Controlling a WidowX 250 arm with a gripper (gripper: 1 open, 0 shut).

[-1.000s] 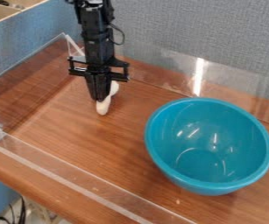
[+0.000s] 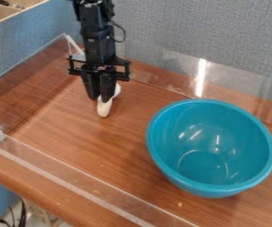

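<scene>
My black gripper hangs low over the wooden table's left rear, fingers down and close together. A small pale white object lies just under and behind the fingertips, partly hidden by them; whether they touch it, I cannot tell. A large turquoise bowl stands empty on the right of the table.
The wooden table is clear in the middle and front. Clear plastic walls edge it, with grey padded panels behind. Cables show below the front left corner.
My gripper has shifted very slightly, with its fingers looking a little different over the white object. The bowl has not moved.
</scene>
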